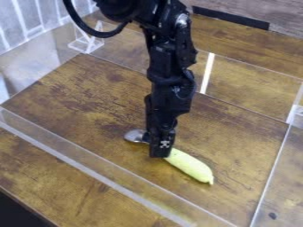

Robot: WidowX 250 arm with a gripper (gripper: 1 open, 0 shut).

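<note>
My black gripper [159, 145] is lowered over a pale yellow-green handled utensil [192, 168] lying on the wooden table, its fingers around the far end of the handle, next to the metal head. The utensil's metal head [135, 136] pokes out to the left of the fingers. The gripper looks open; whether the fingers touch the handle is hard to tell.
The wooden surface [83, 106] is mostly clear to the left and behind. Clear plastic edging [71, 156] runs along the front left and the right side. A white rack-like object stands at the back left.
</note>
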